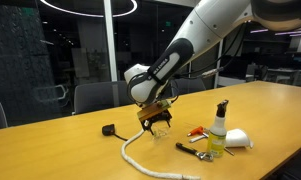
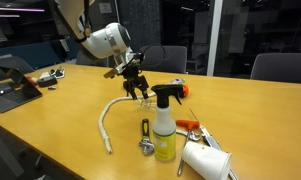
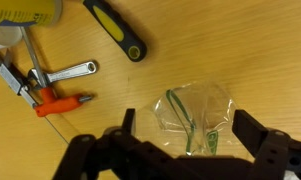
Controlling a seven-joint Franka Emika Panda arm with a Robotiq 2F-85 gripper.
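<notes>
The thing nearest my gripper is a crumpled clear plastic piece (image 3: 195, 118) with a green stripe, lying on the table. My gripper is open, its dark fingers spread to either side of that piece in the wrist view, with nothing held. From the side, the gripper (image 1: 155, 116) hangs low, just over the clear plastic (image 1: 161, 132). Exterior view 2 also has the gripper (image 2: 133, 86) low over the table; the plastic is hard to make out there.
A spray bottle (image 2: 165, 125), white cup (image 2: 206, 158), wrench (image 3: 72, 72), red-handled tool (image 3: 58, 102) and black-yellow handle (image 3: 116, 28) lie to one side. A white hose (image 1: 133, 158) curves in front. A black item (image 1: 110, 130) sits left.
</notes>
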